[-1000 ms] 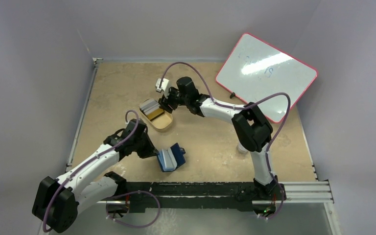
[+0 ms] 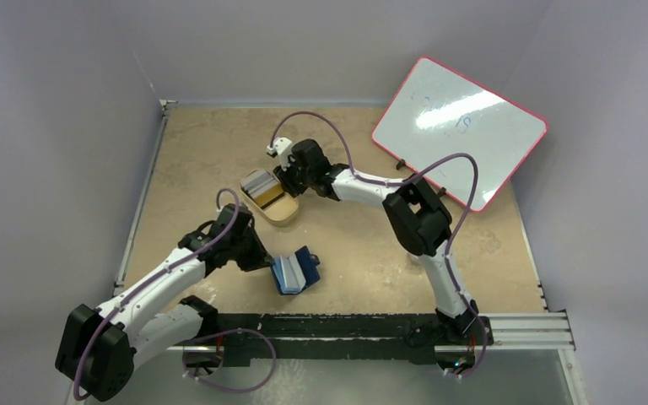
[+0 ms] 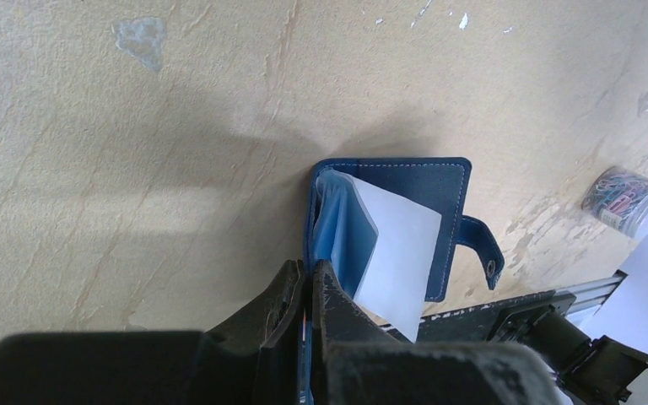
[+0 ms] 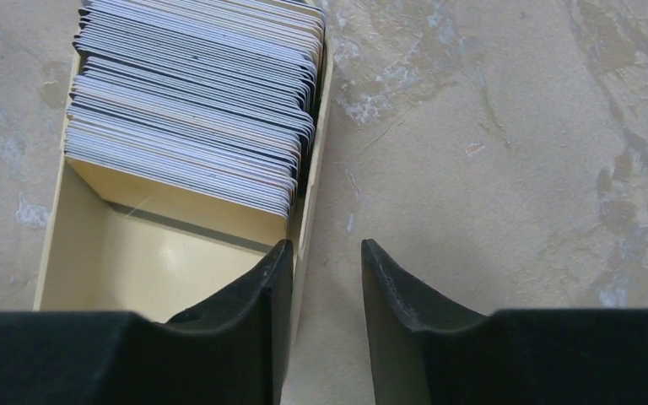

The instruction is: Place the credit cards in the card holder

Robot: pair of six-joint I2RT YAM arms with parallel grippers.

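The dark blue card holder (image 3: 413,181) lies open on the table, its clear sleeves (image 3: 348,228) and a white sheet fanned up. My left gripper is shut on the cover's left edge, a thin blue strip showing between its fingers. Light-edged cards (image 4: 194,101) stand packed in the far part of a tan box (image 4: 55,228). Over the box's right wall, my right gripper is partly open. One finger lies on the inner side of that wall and the other over bare table. No card shows between them.
Paper clips fill a clear jar (image 3: 629,202) right of the holder. A red-edged whiteboard (image 2: 460,126) leans at the back right. Open table lies between the box and the holder, and also right of the box.
In the top view the right arm has shifted slightly, its elbow moving left and down, while its gripper stays by the box. The left arm and card holder look unmoved.
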